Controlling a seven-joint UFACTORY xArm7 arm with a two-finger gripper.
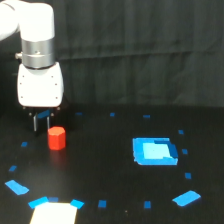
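Observation:
A small red block [57, 138] stands on the black table at the left. My gripper [42, 121] hangs beneath the white arm [40, 86], at the upper left of the block and seemingly behind it. Its dark fingers blend into the black background, so their spacing is unclear. No object shows between them. Whether a fingertip touches the block cannot be made out.
Over to the right, a blue-edged square [155, 151] with a pale centre lies on the table. Blue tape strips and small blue marks dot the surface. A pale square [54, 213] sits at the front left edge. The middle is clear.

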